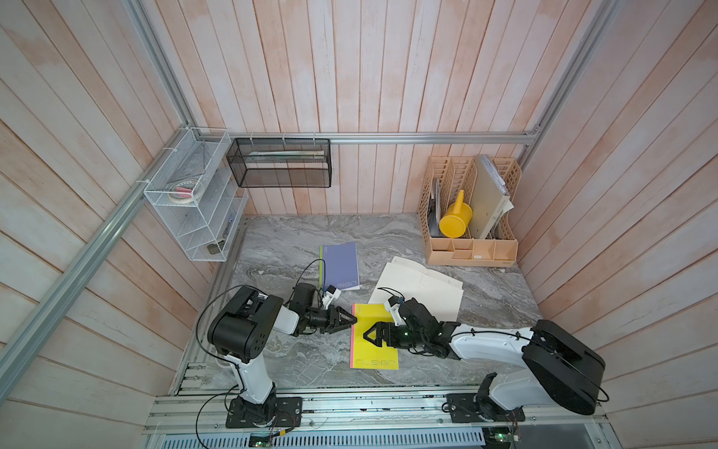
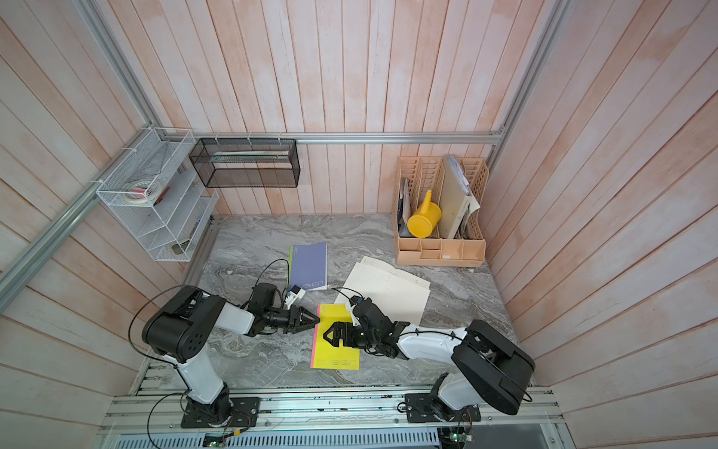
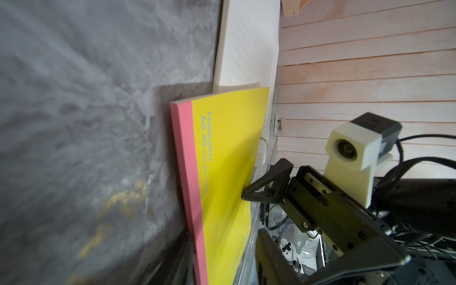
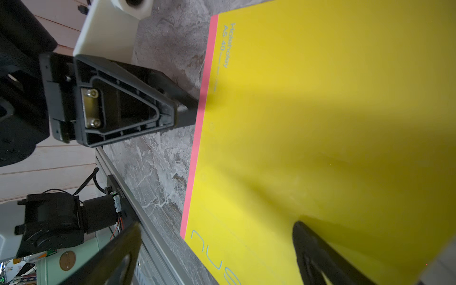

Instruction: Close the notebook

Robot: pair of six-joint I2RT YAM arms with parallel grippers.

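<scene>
The yellow notebook point(image 1: 365, 359) with a pink spine lies closed on the grey table, its cover facing up. The right wrist view shows gentle waves in that cover point(image 4: 332, 118). At the spine side is my left gripper, its fingers parted; they blur at the bottom of the left wrist view, on either side of the pink spine point(image 3: 187, 161). Whether they touch it, I cannot tell. My right gripper point(image 1: 376, 334) stands open over the cover from the right, one of its fingers point(image 4: 313, 256) low against the yellow surface.
Behind the yellow notebook lie white papers or folders point(image 1: 419, 283), with a blue notebook point(image 1: 340, 265) further left. A beige organizer point(image 1: 472, 253) holding a yellow watering can point(image 1: 455, 219) stands at back right. Bare table shows at back centre.
</scene>
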